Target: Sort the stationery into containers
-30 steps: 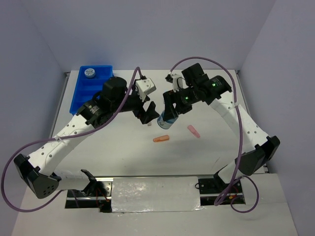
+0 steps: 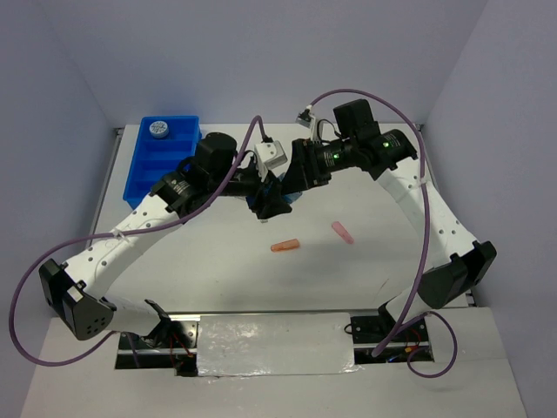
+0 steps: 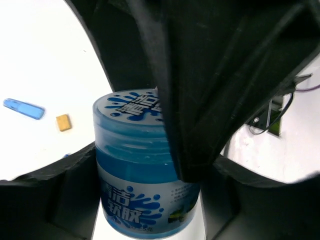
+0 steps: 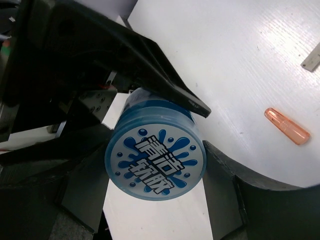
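Observation:
Both grippers meet at mid-table on a clear jar with blue contents and a splash label (image 3: 140, 190). My left gripper (image 2: 271, 196) and my right gripper (image 2: 300, 174) are each shut on it; in the right wrist view the lid (image 4: 155, 162) faces that camera, with black fingers of the other gripper reaching over the jar. A blue tray (image 2: 144, 178) with compartments sits at back left, a round item (image 2: 158, 129) in its top one. An orange piece (image 2: 285, 246) and a pink piece (image 2: 342, 232) lie on the table.
A blue item (image 3: 23, 108) and a small tan block (image 3: 63, 122) lie loose, as does a grey strip (image 4: 312, 58). The table's front and right areas are largely clear. White walls enclose both sides and the back.
The right gripper has risen toward the back with the jar, and the left arm has moved right to meet it; the left gripper has taken hold of the jar.

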